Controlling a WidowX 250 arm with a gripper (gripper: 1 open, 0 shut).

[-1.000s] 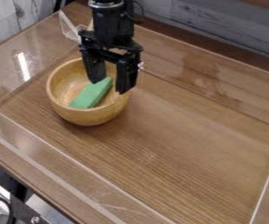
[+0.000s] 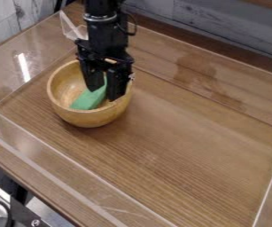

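Note:
A tan wooden bowl sits on the wooden table at the left middle, with a green object lying inside it. The black gripper hangs over the bowl's back and right part, its fingers down at the green object and partly hiding it. Whether the fingers touch or hold the object cannot be told.
The right and front of the wooden table are clear. A grey wall stands at the back. A clear item lies behind the bowl at the upper left, and a black cable runs at the bottom left.
The gripper has moved left and inward over the bowl, and its fingers look closer together than before.

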